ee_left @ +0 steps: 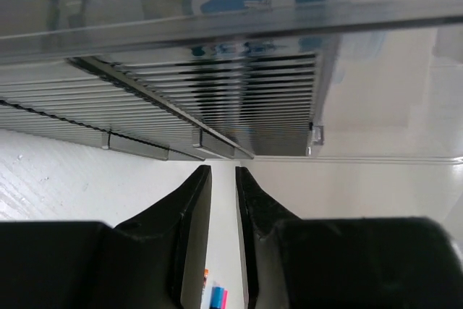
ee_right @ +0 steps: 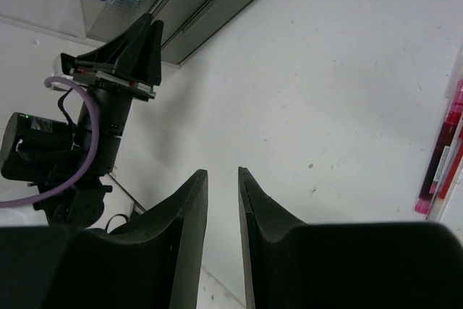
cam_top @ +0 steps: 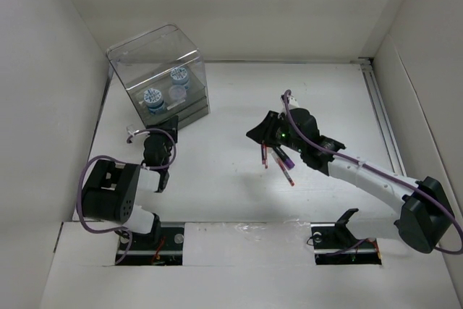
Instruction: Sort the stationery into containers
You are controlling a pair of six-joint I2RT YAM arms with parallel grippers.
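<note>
A clear container (cam_top: 155,56) with blue-lidded round items stands at the back left. My left gripper (cam_top: 169,124) is at its front edge; in the left wrist view its fingers (ee_left: 189,229) are slightly apart below the clear rim, nothing visible between them. Several pens (cam_top: 284,171) lie right of centre, under and beside my right gripper (cam_top: 257,134). In the right wrist view, pens (ee_right: 443,151) lie at the right and that gripper's fingers (ee_right: 184,229) stand apart with bare table between them.
The middle of the white table (cam_top: 217,157) is clear. Walls bound the workspace at back, left and right.
</note>
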